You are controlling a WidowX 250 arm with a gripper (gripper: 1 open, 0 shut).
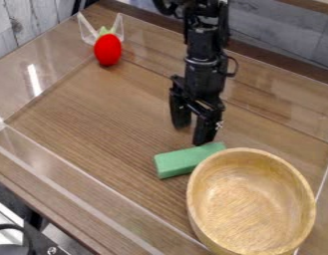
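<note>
The black robot arm reaches down from the top centre to its gripper, which hangs low over the wooden table, just behind a green rectangular block. I cannot tell whether the fingers touch the table or hold anything. The block lies beside a large, empty pale wooden bowl at the lower right.
A red egg-shaped object stands at the back left, in front of a small pale, pronged object. The left and middle of the table are clear. Walls border the back corners.
</note>
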